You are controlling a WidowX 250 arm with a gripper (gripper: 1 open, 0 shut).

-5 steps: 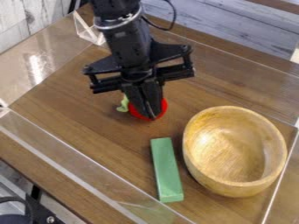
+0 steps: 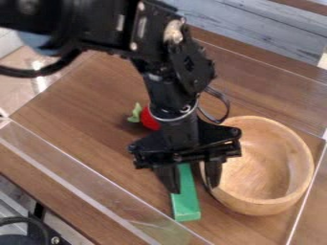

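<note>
My black gripper (image 2: pixel 190 170) is open, lowered over the upper end of a green block (image 2: pixel 185 203), its fingers on either side of that end or just above it; I cannot tell whether they touch it. A wooden bowl (image 2: pixel 274 182) stands just right of the gripper. Behind the arm, a red object with a green top (image 2: pixel 145 119) is partly hidden, upper left of the gripper.
The wooden table (image 2: pixel 76 124) has free room to the left of the arm. Clear rims or panels run along its lower left and right edges. A pale wall is at the back.
The arm has moved down and toward the viewer, from over the red object to the green block beside the bowl. The block and bowl appear unmoved.
</note>
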